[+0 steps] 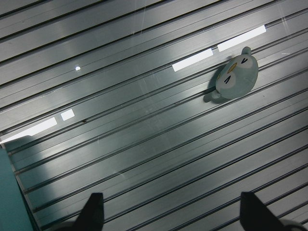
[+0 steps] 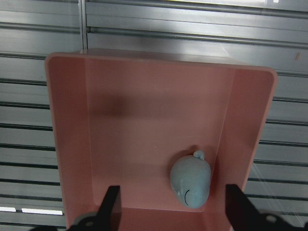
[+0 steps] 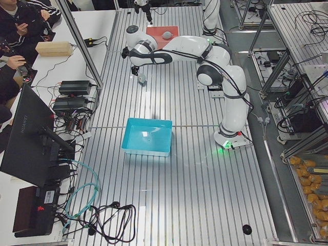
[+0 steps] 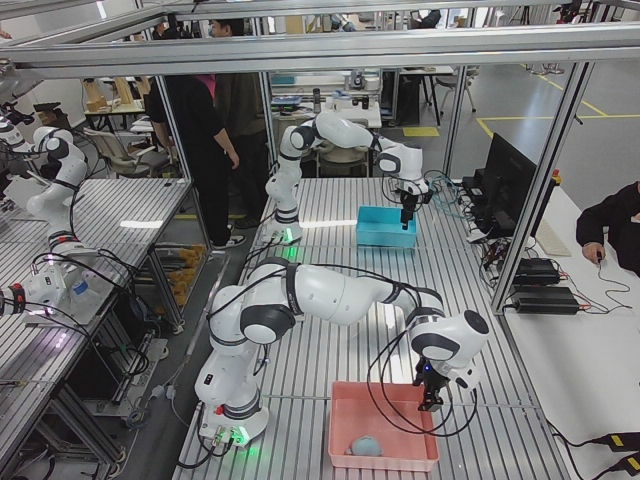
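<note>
A pale bluish plush toy with a face [image 1: 236, 77] lies on the slatted table, also seen in the camera left view [image 3: 142, 79] below a gripper. My left gripper is open above the table, the toy ahead of it to the upper right of the wrist view. A similar plush toy [image 2: 190, 182] lies in the pink bin [image 2: 149, 96], toward its right side in the right wrist view. My right gripper hangs open over that bin, nothing between its fingers.
A cyan bin [image 3: 146, 152] stands on the table; its wall edges into the left wrist view. A monitor [image 3: 28, 133], power boxes and cables line one side. Table surrounds both bins, with the plush toy and some cables lying on it.
</note>
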